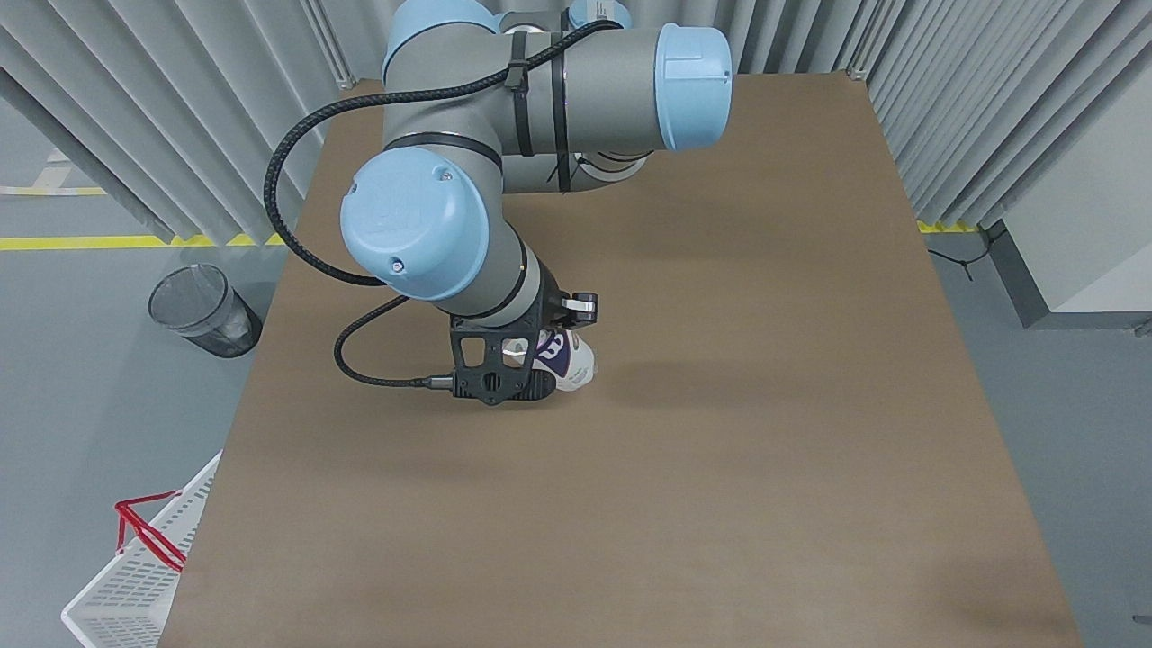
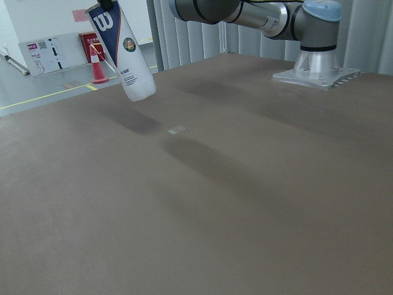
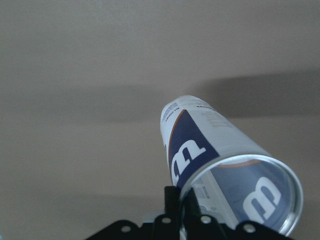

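A white and navy Wilson tennis ball can (image 2: 123, 52) hangs tilted in the air above the brown table (image 2: 202, 227), in the left view at upper left. The gripper is shut on the can's rim; in the wrist view the can's open metal rim and inside face the camera. In the front view the can (image 1: 572, 365) is mostly hidden behind the black gripper body, over the middle-left of the table.
The table top is otherwise bare, with free room to the front and right. A white basket (image 1: 124, 599) with red handles and a dark bin (image 1: 221, 329) stand on the floor left of the table.
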